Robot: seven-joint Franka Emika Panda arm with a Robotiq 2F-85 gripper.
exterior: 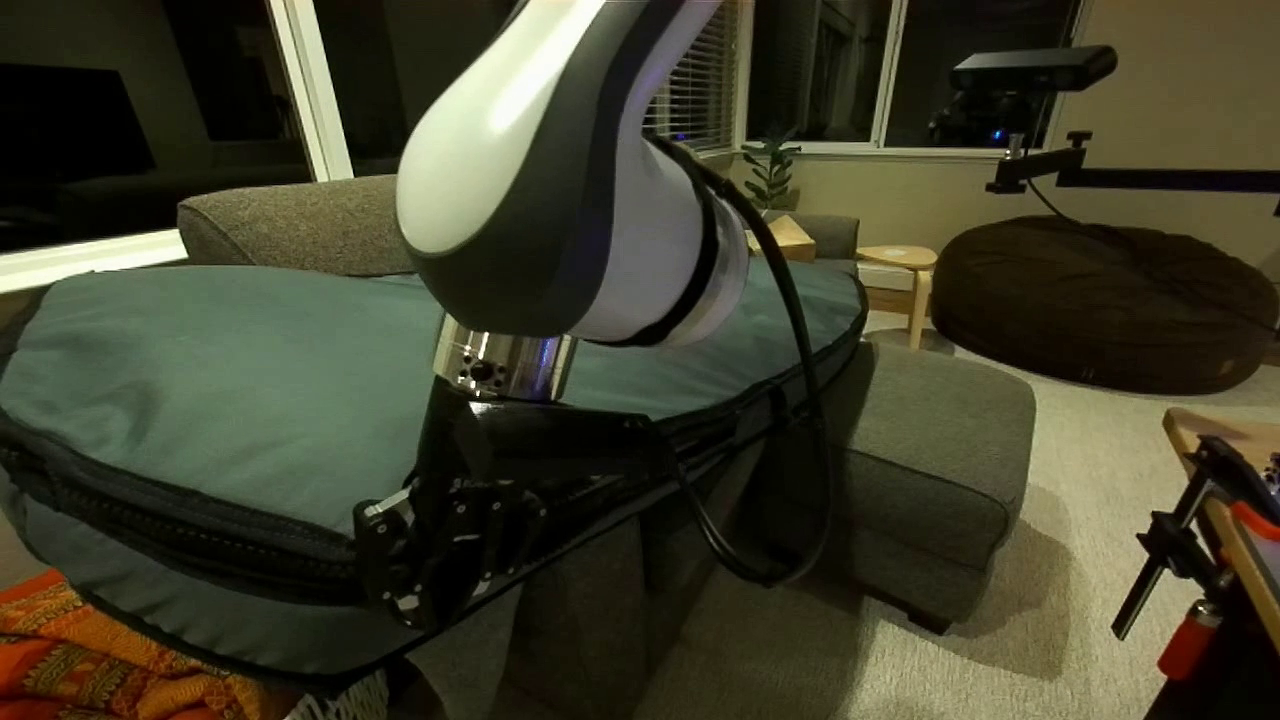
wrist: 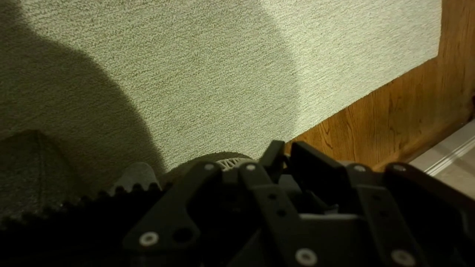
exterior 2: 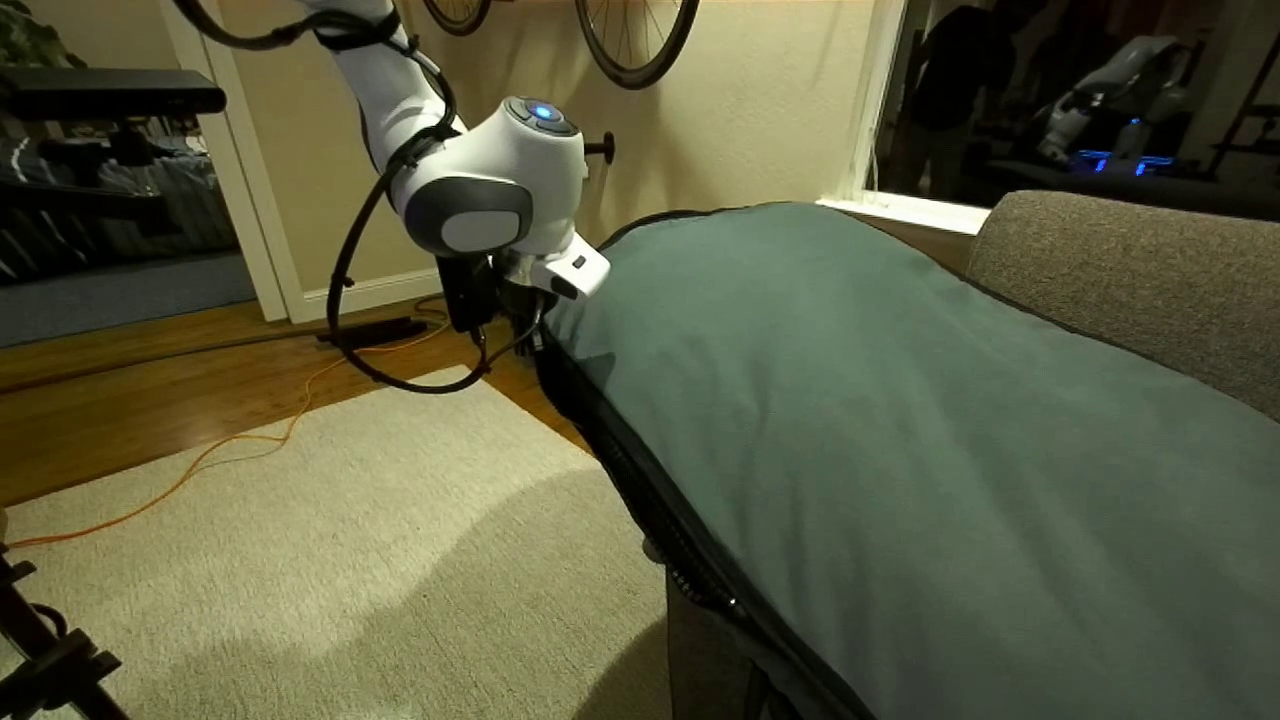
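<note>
A large green padded bag (exterior: pixel 240 372) with a black zipper edge (exterior: pixel 180 522) lies across the sofa. My gripper (exterior: pixel 434 588) points down against its near side, over the zipper band. In the wrist view, the fingertips of my gripper stand close together with a narrow dark gap. Whether anything sits between them is too dark to tell. A toothed black edge (wrist: pixel 120 191) runs into the lower left of that view. In exterior view 2 the arm hides most of the gripper, at the far end of the bag's zipper edge (exterior 2: pixel 672 516).
A grey ottoman (exterior: pixel 936 444) stands right of the arm. An orange patterned blanket (exterior: pixel 108 660) lies below the bag at left. My black cable (exterior: pixel 804 360) hangs in a loop beside the wrist. Pale rug (exterior 2: pixel 360 564) lies open below.
</note>
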